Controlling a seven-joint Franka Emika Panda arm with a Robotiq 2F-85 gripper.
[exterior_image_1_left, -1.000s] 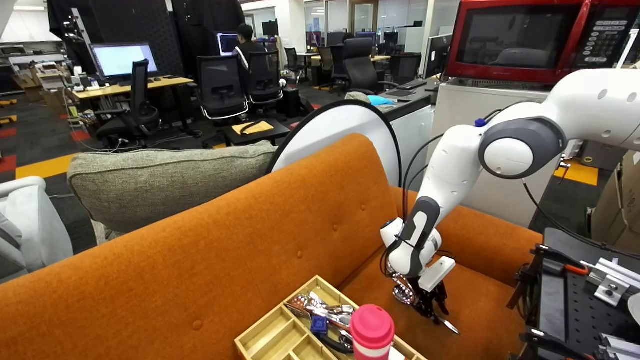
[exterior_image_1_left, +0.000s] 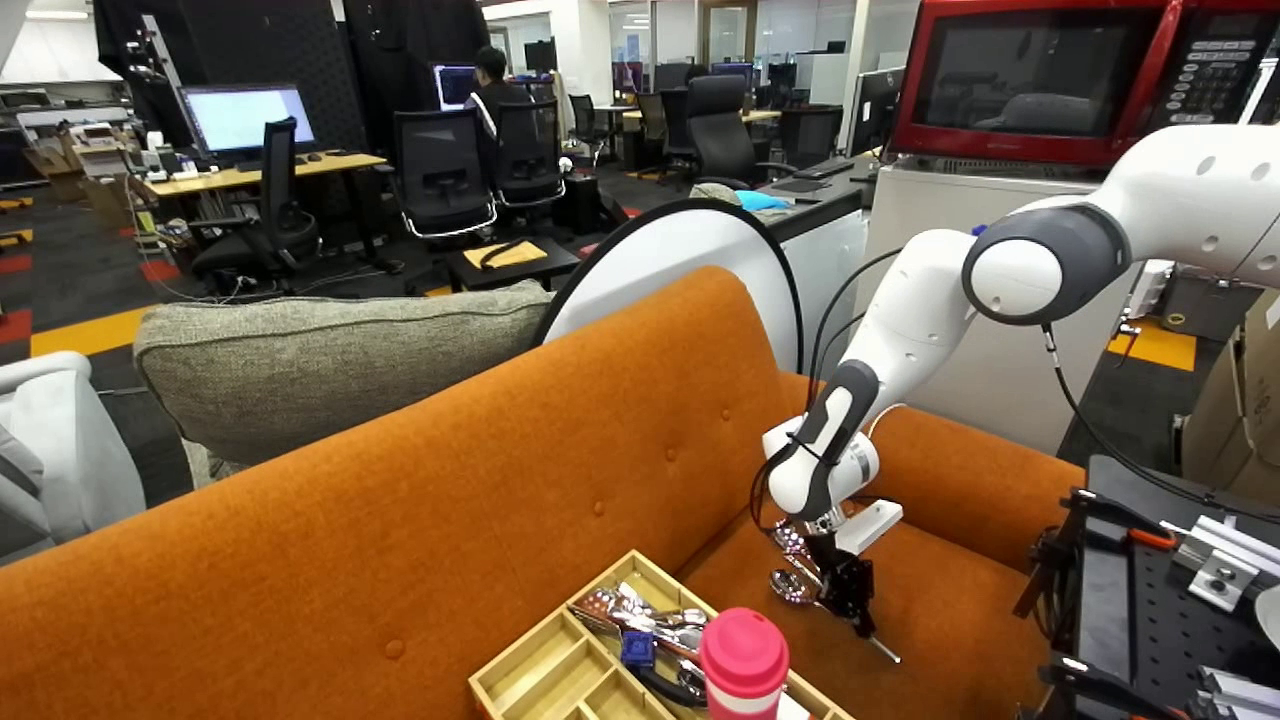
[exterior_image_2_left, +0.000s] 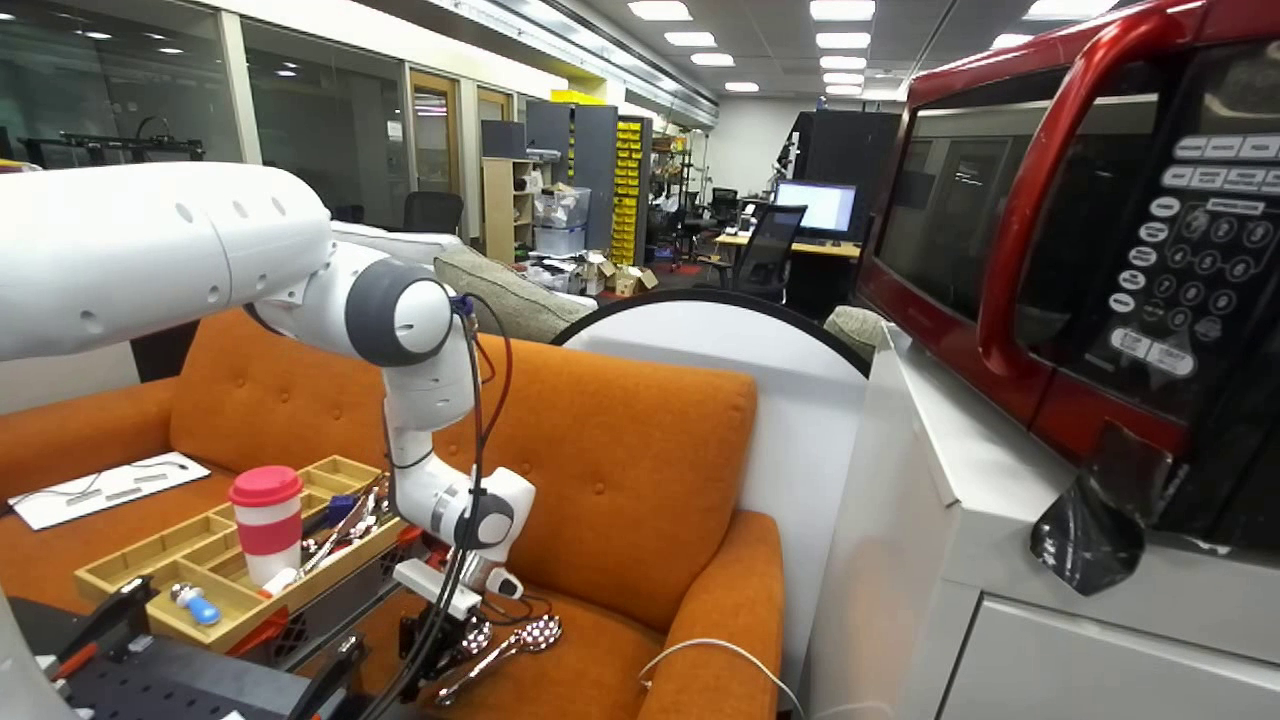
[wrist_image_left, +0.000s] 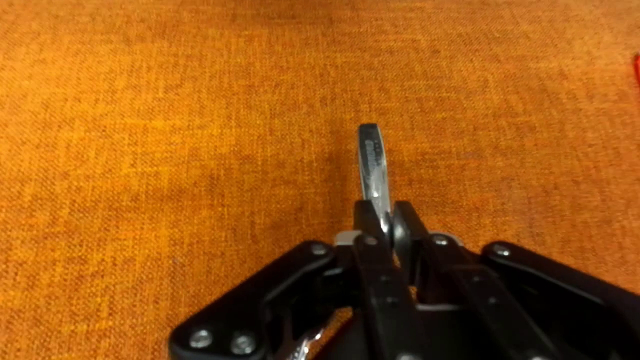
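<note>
My gripper is shut on the narrow handle of a metal utensil (wrist_image_left: 373, 162), its flat end sticking out past the fingertips over the orange seat. In exterior view 1 the handle end (exterior_image_1_left: 885, 652) shows below the black fingers. A shiny spoon-like head (exterior_image_1_left: 792, 586) appears on the other side of the gripper and seems to belong to the held utensil, though the join is hidden. Another metal utensil with a perforated head (exterior_image_2_left: 542, 632) rests on the seat beside the gripper in exterior view 2.
A wooden divided tray (exterior_image_1_left: 528, 664) holds several utensils, a blue block (exterior_image_1_left: 638, 649) and a pink-lidded cup (exterior_image_1_left: 744, 658). The black pegboard cart (exterior_image_1_left: 1152, 624) borders the seat. The sofa back (exterior_image_1_left: 480, 480) rises behind; the seat ahead of the fingertips is bare.
In exterior view 1, the gripper and wrist have shifted slightly left and up. The handle end and the nearer spoon head have moved the same way with it.
</note>
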